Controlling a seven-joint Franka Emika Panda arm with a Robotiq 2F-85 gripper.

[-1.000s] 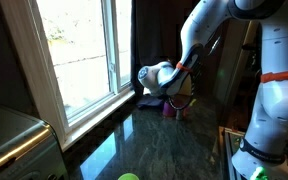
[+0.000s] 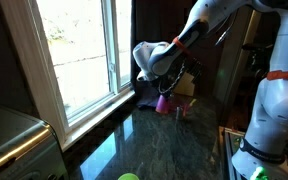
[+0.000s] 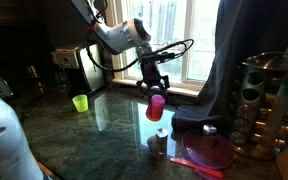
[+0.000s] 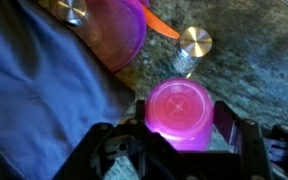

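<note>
A pink cup (image 3: 155,108) hangs above the dark counter, and my gripper (image 3: 155,92) is shut on it. From above, in the wrist view, the round pink end of the cup (image 4: 179,112) fills the space between the fingers. Exterior view 1 shows the same cup (image 2: 163,104) below the gripper (image 2: 164,92), clear of the surface. A yellow-green cup (image 3: 80,103) stands alone on the counter's left in exterior view 2; part of it shows at the bottom edge of exterior view 1.
A silver-topped shaker (image 4: 195,42) stands close to the held cup. Beside it are a pink plate (image 3: 210,150), a red-orange utensil (image 3: 197,167) and a dark blue cloth (image 4: 54,90). A spice rack (image 3: 252,105) stands at right. The counter's middle (image 2: 149,140) is clear.
The gripper and pink cup have risen from the counter's far end and come somewhat toward the window side. The arm's upper part has lifted too.
</note>
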